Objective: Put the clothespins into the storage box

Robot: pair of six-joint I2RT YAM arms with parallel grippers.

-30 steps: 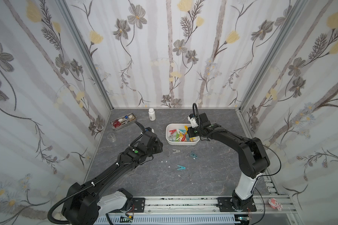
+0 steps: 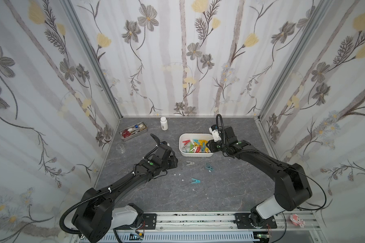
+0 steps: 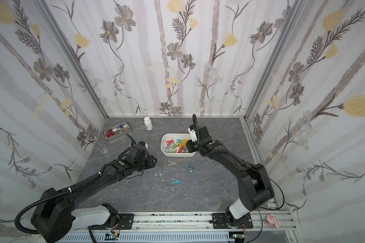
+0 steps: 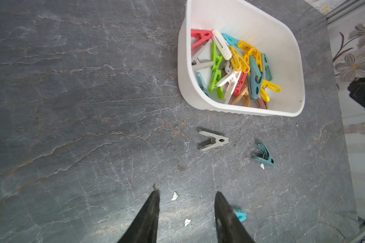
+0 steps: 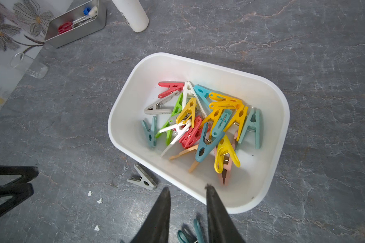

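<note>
The white storage box stands mid-table with several coloured clothespins heaped inside. Three clothespins lie on the table in front of it: a grey one, a dark teal one and a bright turquoise one. In the left wrist view, my left gripper is open above bare table, left of the loose pins, and its right finger partly covers the turquoise one. My right gripper hangs over the box's right front side, its fingers apart and nothing between them.
A metal tray with small tools, a white bottle and a clear cup stand at the back left. White scraps lie near the loose pins. The table's front and right parts are otherwise clear.
My right gripper has moved to the right over the box, its arm swinging outward and uncovering more of the pins. The left gripper has shifted slightly right. The loose clothespins have stayed put.
</note>
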